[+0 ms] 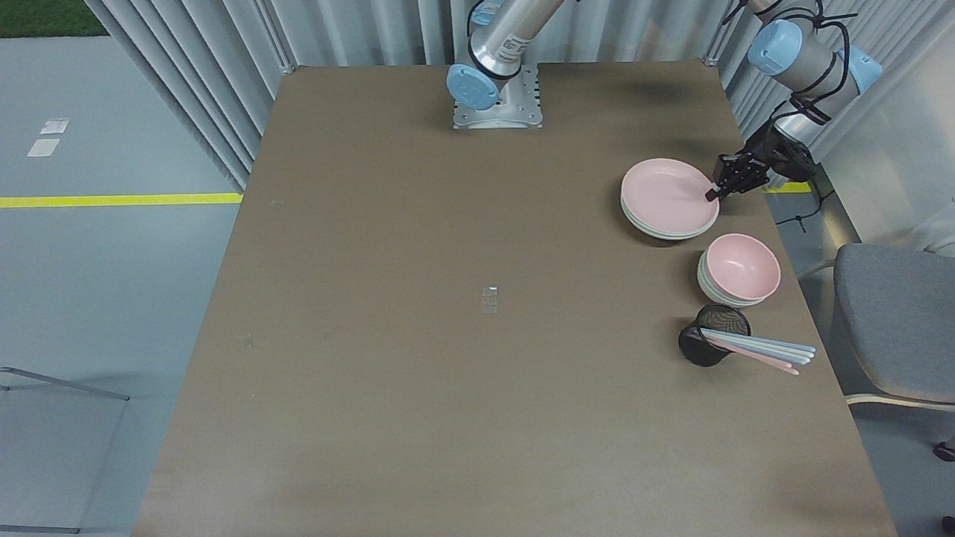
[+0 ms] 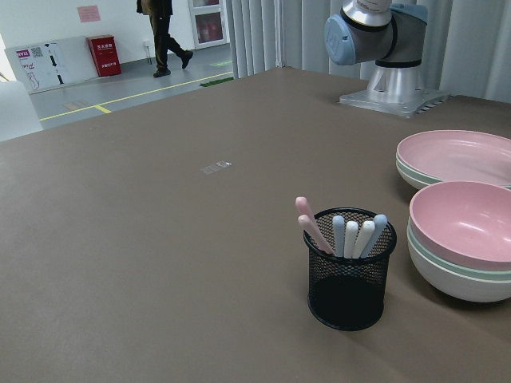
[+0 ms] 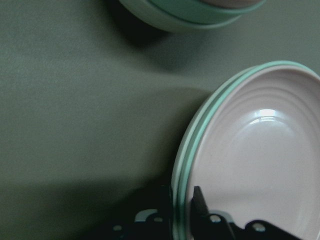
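My gripper [image 1: 713, 192] is at the rear right rim of a stack of plates [image 1: 664, 195], pink on top, pale green and white below. In the wrist view its dark fingertips [image 3: 197, 197] straddle the stacked rims of the plates [image 3: 257, 160], which look held between them. The plate stack appears at the right edge of the left view [image 2: 455, 155], where my gripper is not seen.
Stacked bowls [image 1: 739, 264] stand just in front of the plates; a black mesh cup [image 1: 703, 349] with pink, blue and white utensils stands nearer. My own arm's base [image 1: 497, 112] is at the back. The table's middle and left are clear.
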